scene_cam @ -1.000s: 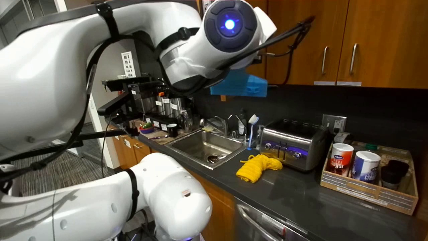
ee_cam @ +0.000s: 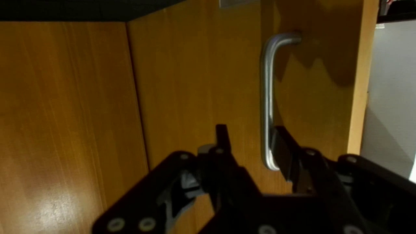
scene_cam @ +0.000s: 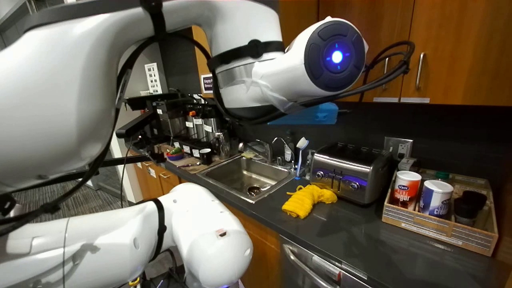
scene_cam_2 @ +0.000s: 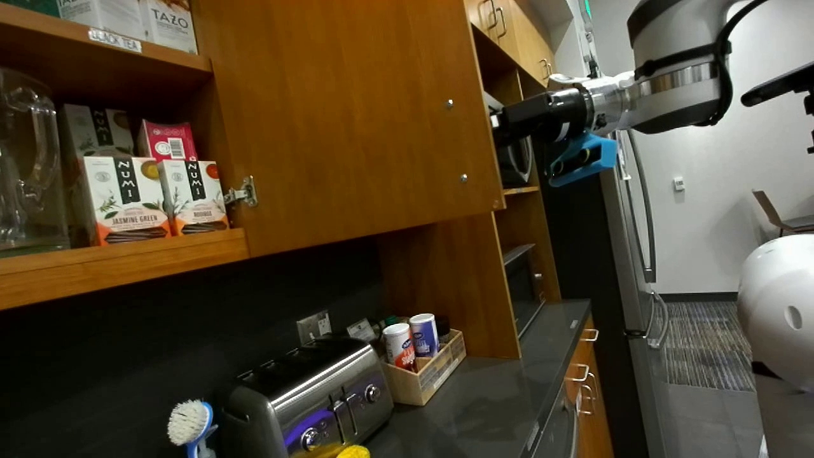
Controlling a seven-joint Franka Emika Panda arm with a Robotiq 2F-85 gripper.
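Observation:
In the wrist view a wooden cabinet door (ee_cam: pixel 202 78) carries a vertical metal bar handle (ee_cam: pixel 268 93). My gripper is partly open at the handle's lower end. The bar runs through the gap between the fingers, close against the right finger (ee_cam: pixel 282 150); whether they touch I cannot tell. The left finger (ee_cam: pixel 223 138) stands apart from it. In exterior view 2 the gripper (scene_cam_2: pixel 500 126) is at the outer edge of a door (scene_cam_2: pixel 351 122) that stands open, its fingertips partly hidden by that edge. Exterior view 1 hides the fingers behind the arm.
A shelf (scene_cam_2: pixel 122 248) with tea boxes and a glass pitcher lies beside the open door. Below are a toaster (scene_cam: pixel 353 170), a yellow cloth (scene_cam: pixel 309 199), a sink (scene_cam: pixel 247 175) and a box of canisters (scene_cam: pixel 441 228). A second door (ee_cam: pixel 66 117) adjoins the handled one.
Compared with one second ago in exterior view 1, the arm's wrist end has moved right and somewhat lower, with its cables now crossing one cabinet handle. The counter items have stayed put.

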